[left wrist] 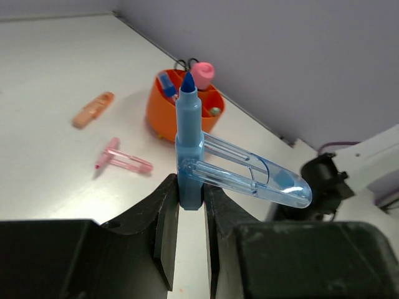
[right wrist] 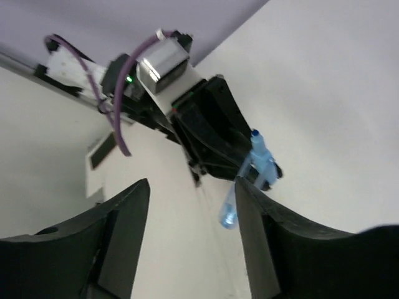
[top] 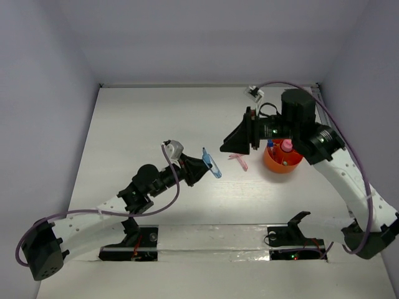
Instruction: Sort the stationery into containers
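Observation:
A blue pen-like piece (left wrist: 189,118) with a clear looped part stands pinched at its lower end in my left gripper, above the table. In the top view the same blue piece (top: 211,163) slants at the left gripper's tip. My right gripper (top: 223,148) hovers just to its right, apart from it. Nothing sits between the right fingers in the right wrist view; the blue piece shows beyond them. On the table lie a pink piece (left wrist: 131,162) and an orange piece (left wrist: 93,110). An orange cup (left wrist: 163,115) holds pink and blue items.
The right arm (top: 299,118) passes over the cup's far side in the top view and covers part of it. Bare white table (top: 137,118) spreads across the left and back. Grey walls bound the table.

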